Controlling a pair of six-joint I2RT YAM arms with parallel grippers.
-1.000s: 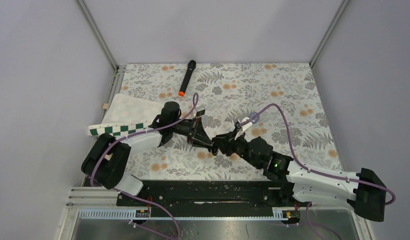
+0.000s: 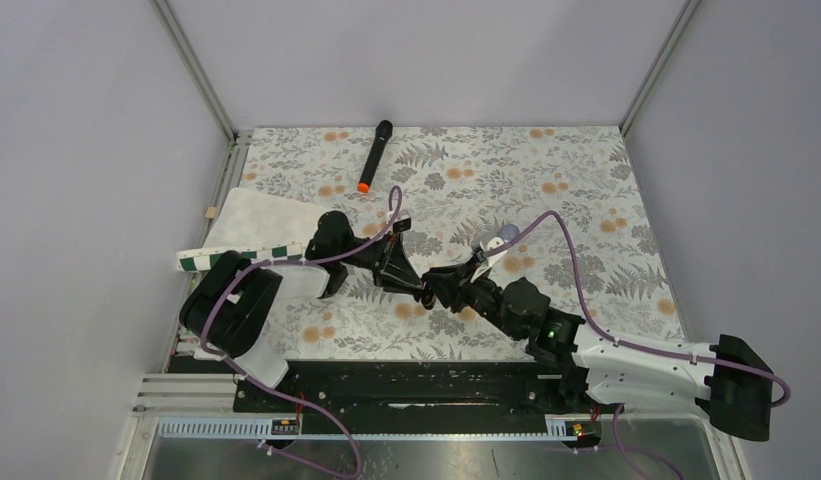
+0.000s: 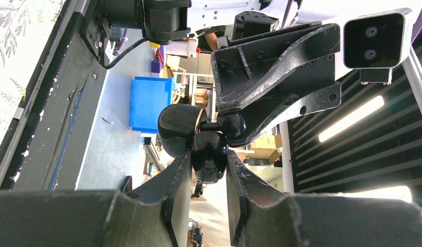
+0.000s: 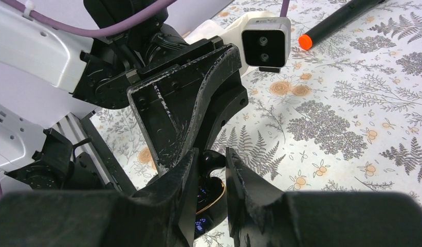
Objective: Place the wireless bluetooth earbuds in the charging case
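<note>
My two grippers meet low in the middle of the top view, left (image 2: pixel 418 292) and right (image 2: pixel 438 278). In the left wrist view, my left gripper is shut on the glossy black charging case (image 3: pixel 178 128), whose lid stands open. In the right wrist view, my right gripper is shut on a small black earbud (image 4: pixel 213 159), held at the open case (image 4: pixel 208 213), which shows blue lit marks. Whether the earbud sits inside a slot cannot be told.
A black microphone (image 2: pixel 376 150) with an orange end lies at the back of the patterned mat (image 2: pixel 546 170). A white sheet with a checkered strip (image 2: pixel 201 260) lies at the left, and a purple object (image 2: pixel 508 232) behind my right gripper. The back right is clear.
Over the last second the left arm's elbow and wrist shifted slightly, while both grippers stayed together at about the same spot. The right arm shifted very little.
</note>
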